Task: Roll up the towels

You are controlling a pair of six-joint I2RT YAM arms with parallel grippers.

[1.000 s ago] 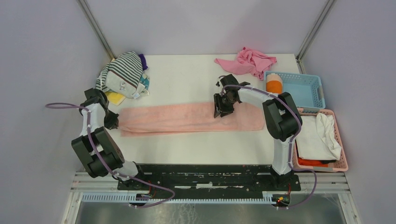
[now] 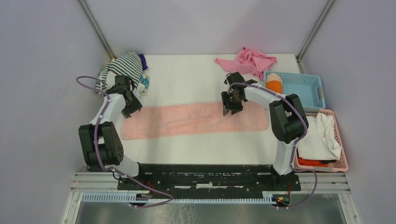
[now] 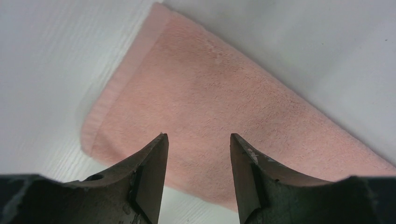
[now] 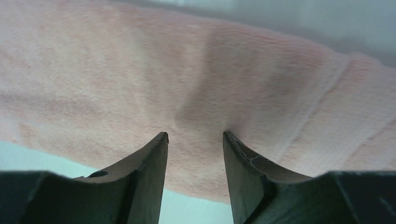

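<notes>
A long pink towel lies spread flat across the table. My left gripper is over its left end; in the left wrist view its open fingers are above the towel, whose end and corners show. My right gripper is over the towel's right part; in the right wrist view its fingertips stand apart above creased cloth, nothing between them.
A striped cloth pile is at back left, a bright pink crumpled cloth at back right. A blue basket with an orange roll and a pink basket of folded cloths stand right. The front table is clear.
My left gripper has moved right and back from the towel's left edge to above it. My right gripper has shifted slightly right. The towel's left end lies flatter.
</notes>
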